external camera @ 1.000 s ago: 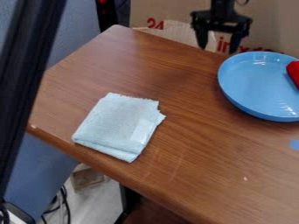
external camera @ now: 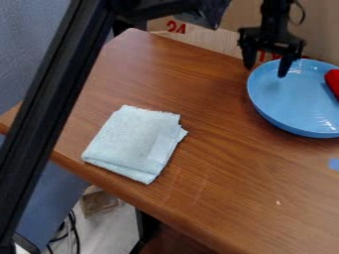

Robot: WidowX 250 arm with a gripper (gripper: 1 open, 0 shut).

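My gripper (external camera: 267,65) is at the top right of the camera view, black, its two fingers pointing down with a gap between them, over the back-left rim of a blue plate (external camera: 284,104). Nothing shows between the fingers. A red object (external camera: 332,81), cut off by the frame, rests at the plate's right side. A folded pale blue cloth (external camera: 133,143) lies on the left part of the wooden table.
A cardboard box (external camera: 207,35) stands behind the table. A black link of my arm crosses the left side of the view. The table's middle and near right are clear, apart from a small blue patch (external camera: 332,163) at the edge.
My gripper has moved right and down, from above the back of the table to the plate's rim. The cloth and plate have not moved.
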